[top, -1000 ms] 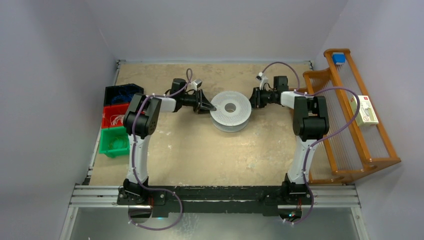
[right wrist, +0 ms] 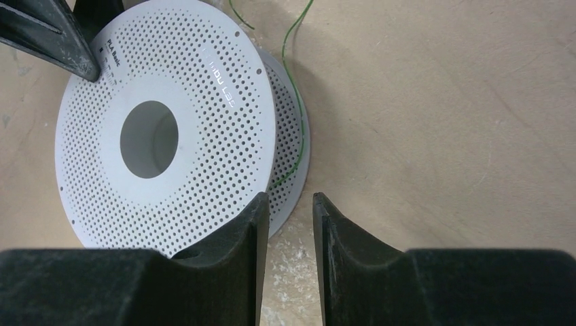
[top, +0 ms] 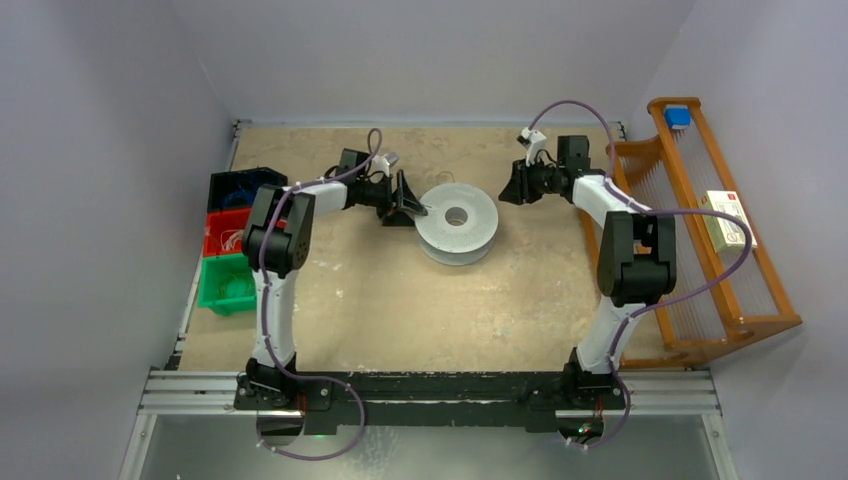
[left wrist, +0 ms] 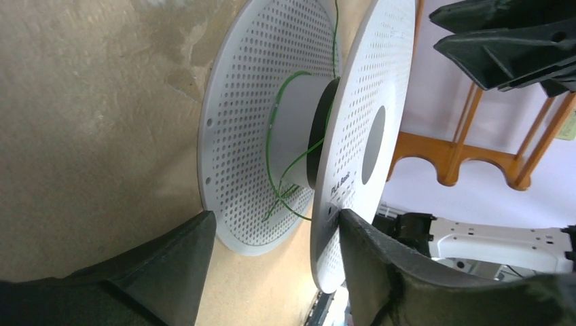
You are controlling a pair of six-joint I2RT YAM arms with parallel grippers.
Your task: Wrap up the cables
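A white perforated spool (top: 460, 230) lies flat in the middle of the table. A thin green cable loops loosely around its hub between the two flanges; in the right wrist view, a strand of green cable (right wrist: 297, 88) runs out past the rim. My left gripper is part open at the spool's edge, one fingertip against the top of the upper flange and the other beside the lower flange. To the right of the spool, my right gripper stands part open and apart from it, with nothing between its fingers.
At the left edge stand a black bin (top: 240, 187) with blue cable, a red bin (top: 212, 232) and a green bin (top: 212, 292). A wooden rack (top: 735, 315) lines the right side. The table in front of the spool is clear.
My right gripper has drawn back to the right, away from the spool. The spool and my left gripper have shifted slightly left.
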